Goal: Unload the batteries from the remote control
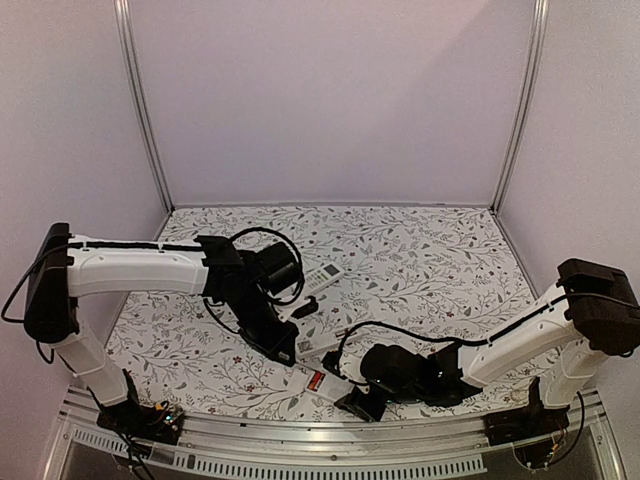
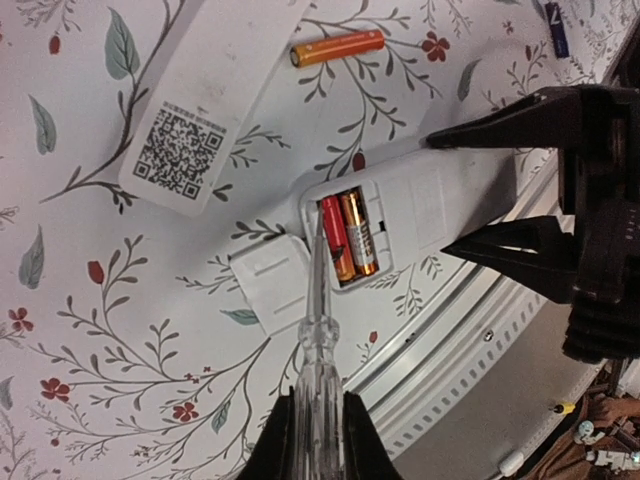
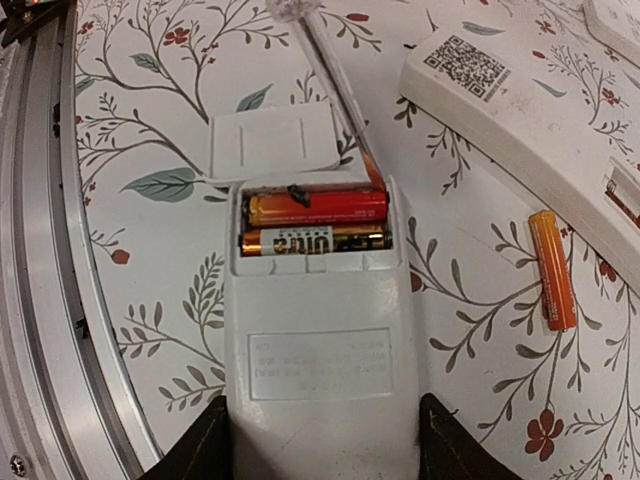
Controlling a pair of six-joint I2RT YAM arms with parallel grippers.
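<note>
Face down lies a white remote control [image 3: 320, 345], its battery bay uncovered. Inside are a red-orange battery [image 3: 325, 207] and a black-and-gold battery [image 3: 300, 241], side by side. My right gripper is shut on the remote's far end from the bay. A clear screwdriver-like tool [image 2: 320, 400] is held by my left gripper, which is shut on its handle. The tool's thin tip reaches the bay beside the end of the red-orange battery; whether it touches the battery I cannot tell. The detached battery cover [image 3: 272, 143] rests beside the bay.
One loose orange battery [image 2: 337, 48] lies on the patterned table, a dark one [image 2: 557, 30] farther off. Next to the bay is another white remote [image 2: 215, 90] with a QR code. A third remote [image 1: 322, 279] lies farther back. The metal table edge [image 3: 50, 250] runs close by.
</note>
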